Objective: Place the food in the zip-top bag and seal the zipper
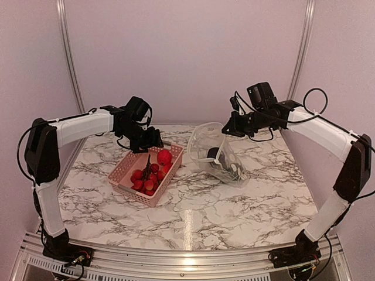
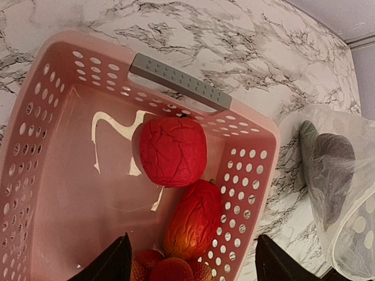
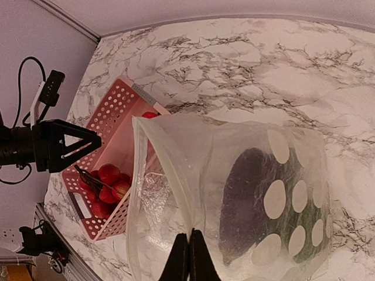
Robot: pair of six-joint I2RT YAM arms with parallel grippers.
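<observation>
A pink perforated basket holds a round red item, an oblong red-orange one and several smaller red pieces. My left gripper hangs open above the basket, nothing between its fingers. The translucent zip top bag stands open on the right, a dark object inside or behind its film. My right gripper is shut at the bag's rim, with thin film seemingly pinched between its fingertips.
The marble table is clear at the front and behind the bag. Pale walls and metal rails bound the workspace.
</observation>
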